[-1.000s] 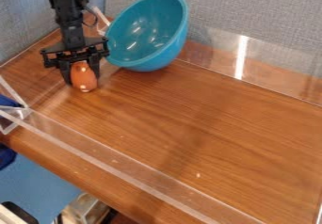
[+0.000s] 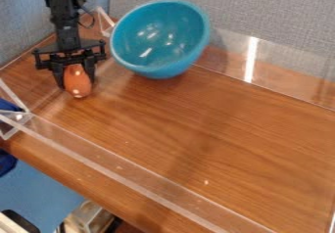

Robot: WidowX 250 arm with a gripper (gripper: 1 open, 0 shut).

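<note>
My black gripper (image 2: 76, 65) hangs at the upper left, its fingers pointing down around an orange, rounded object (image 2: 78, 82) near the table's left side. Whether the fingers press on it or only surround it is hard to tell. A glossy teal bowl (image 2: 164, 39) sits to the right of my gripper, close beside it at the back of the table.
The wooden table (image 2: 222, 149) is bare across its middle and right. A clear raised edge runs along the back and front-left. Blue and white items sit at the left edge, partly out of view, and padded grey walls stand behind.
My gripper and the orange object have shifted a little to the left. The teal bowl has also moved slightly and sits a little differently, lower at its top rim.
</note>
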